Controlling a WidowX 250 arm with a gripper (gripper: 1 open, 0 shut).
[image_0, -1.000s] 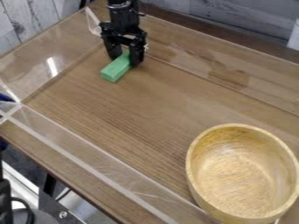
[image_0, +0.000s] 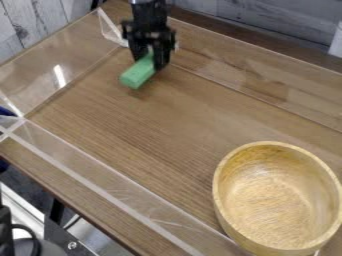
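Note:
My gripper (image_0: 148, 52), dark and blurred, reaches down from the top centre of the camera view. It is shut on a green block (image_0: 138, 73), which lies slanted at the upper left of the wooden surface. The fingers are too blurred to see in detail.
A round tan bowl (image_0: 274, 193) stands at the lower right. Walls edge the back and the upper left. The middle of the wooden surface is clear, and clear plastic edging runs along the lower left.
The gripper and the green block have moved slightly to the right and up in the view. The arm is now more blurred.

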